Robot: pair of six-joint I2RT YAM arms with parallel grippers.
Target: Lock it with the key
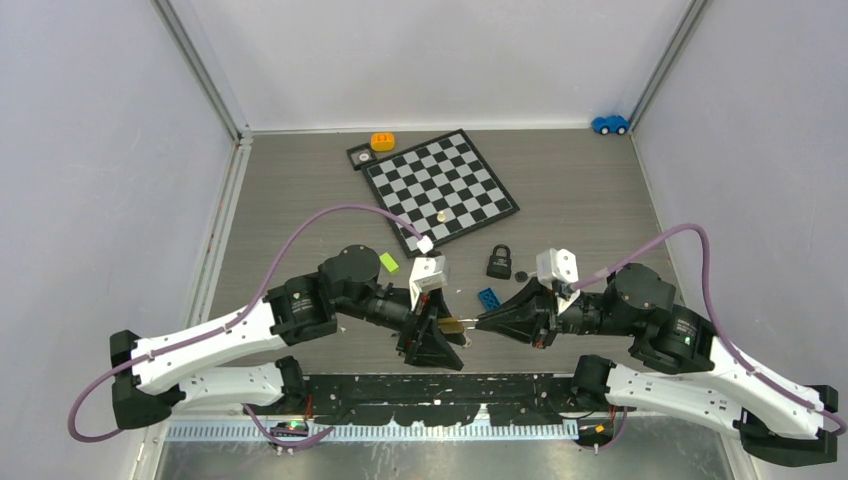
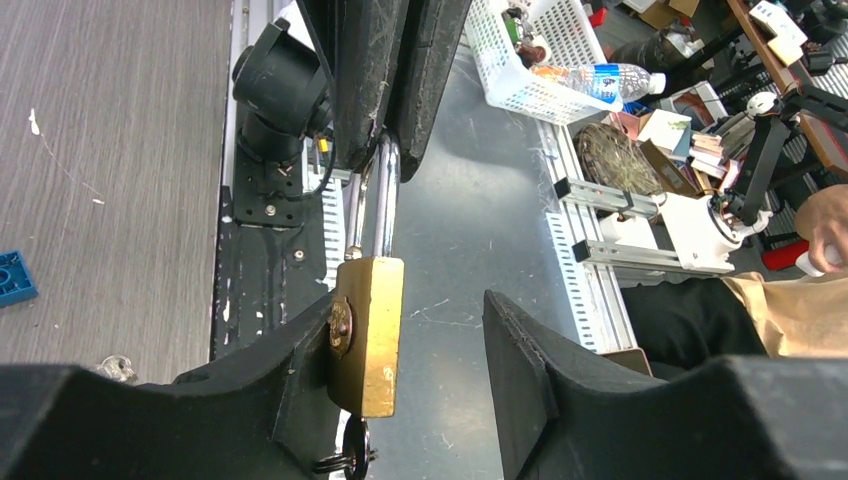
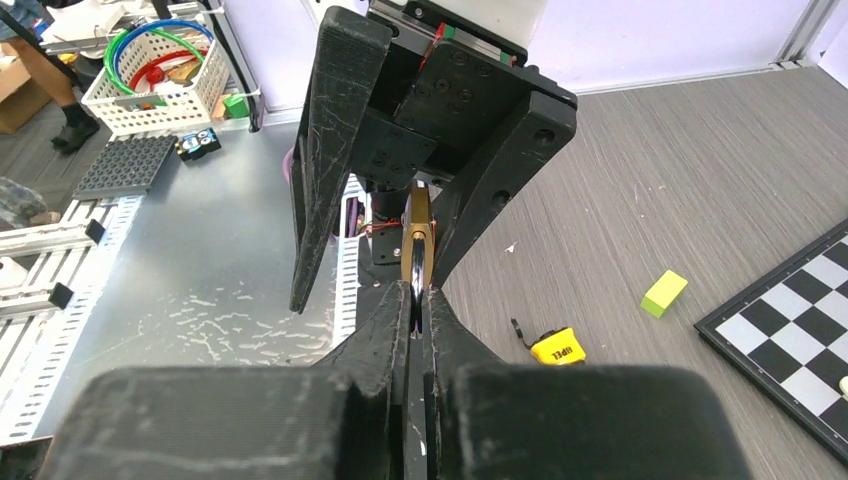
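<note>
A brass padlock (image 2: 368,340) with a steel shackle (image 2: 385,200) hangs between the two grippers, above the table. My right gripper is shut on the shackle; from the top it points left (image 1: 480,323). My left gripper has its fingers spread around the padlock body, with clear space beside the body on one side. A black ring, apparently with the key, hangs below the lock in the left wrist view; the key itself is mostly hidden.
A chessboard (image 1: 435,185) lies behind, with a black padlock (image 1: 499,262), a blue block (image 1: 488,298) and a green block (image 3: 663,290) nearby. A yellow tape measure (image 3: 558,346) lies on the table. The back right is mostly clear.
</note>
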